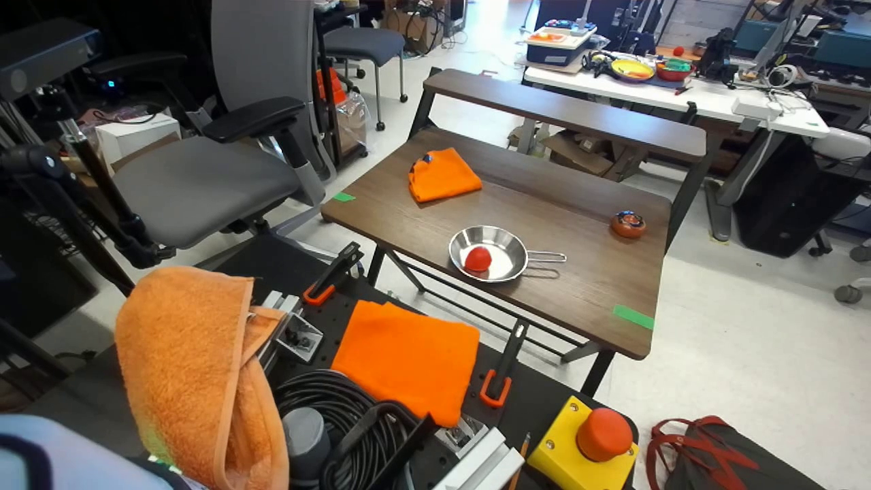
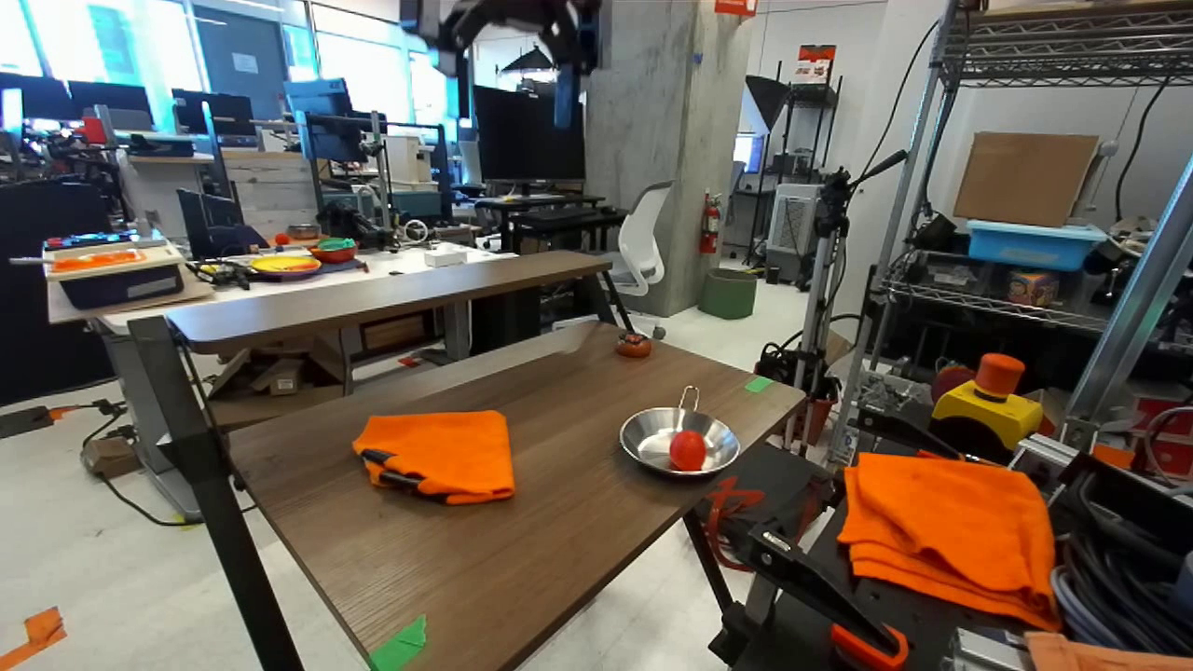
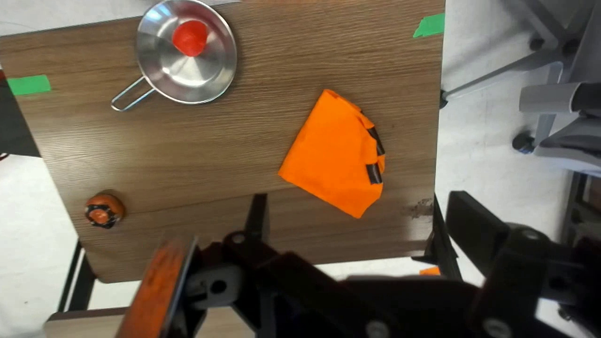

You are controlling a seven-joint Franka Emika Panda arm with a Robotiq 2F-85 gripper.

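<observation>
A steel pan (image 1: pixel 506 265) rests on the brown table (image 1: pixel 563 208), a red ball-like object (image 1: pixel 478 258) inside it. Toward the table's other end lies a folded orange cloth (image 3: pixel 332 157) with dark patches along one edge. A small orange-brown round pot (image 3: pixel 104 210) with a dark patterned top sits near a corner. My gripper (image 2: pixel 512 95) hangs high above the table, blurred at the top of exterior view 2. In the wrist view the gripper is open, its fingers (image 3: pixel 258 217) wide apart with nothing between them; the cloth lies well below.
A raised shelf (image 1: pixel 563 110) runs along one long side of the table. Green tape (image 1: pixel 633 317) marks table corners. Beside the table, a black cart carries another orange cloth (image 1: pixel 408 355), clamps and a yellow box with a red button (image 1: pixel 604 434). The tabletop's middle is clear.
</observation>
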